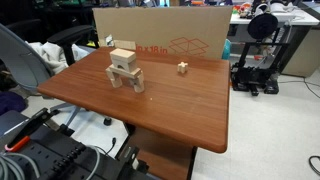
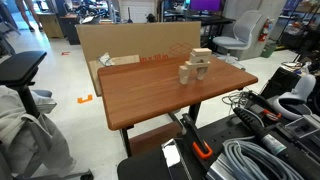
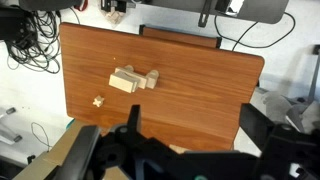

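Note:
Light wooden blocks stand in a small stack [image 1: 123, 60] on the brown table [image 1: 185, 105]; a flat piece lies over upright ones, with a thicker block on top. The same stack [image 2: 199, 57] is right of centre on the table in the second exterior view. A small wooden piece [image 1: 182, 67] lies apart from it, near the back of the table. From above, in the wrist view, the stack [image 3: 125, 80] and the small piece [image 3: 98, 101] are at left. My gripper is open high over the table, nothing between its fingers; neither exterior view shows it.
A cardboard panel [image 1: 160, 28] stands along the table's back edge. Cables [image 3: 32, 45] and dark equipment lie off the table. Much of the tabletop [image 3: 205, 85] away from the blocks is bare.

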